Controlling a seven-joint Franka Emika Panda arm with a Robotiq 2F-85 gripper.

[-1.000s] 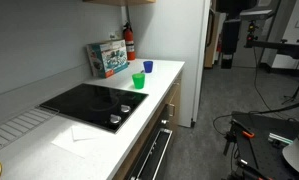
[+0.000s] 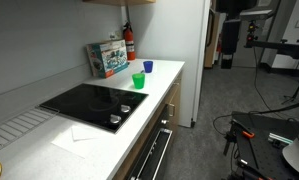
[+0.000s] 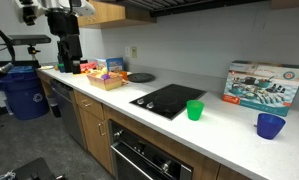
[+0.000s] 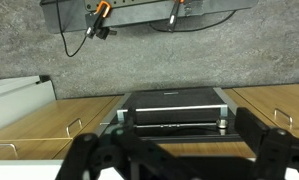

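Observation:
My gripper stands open, its dark fingers wide apart at the bottom of the wrist view with nothing between them. It hangs in the air in front of the counter, at the upper left in exterior view 2 and the upper right in exterior view 1. A green cup (image 3: 195, 109) stands on the white counter (image 3: 204, 130), right of the black cooktop (image 3: 176, 99). Farther right is a blue cup (image 3: 270, 125). Both cups are well away from the gripper. Under the cooktop sits a dark oven-like unit (image 3: 149, 155) with a bar handle.
A picture box (image 3: 262, 86) leans at the back wall. A wooden tray (image 3: 96, 82) of colourful items and a black pan (image 3: 141, 77) occupy the counter's far left. Wooden cabinets (image 4: 49, 125) line the front. Grey floor (image 4: 179, 60) lies open below the gripper.

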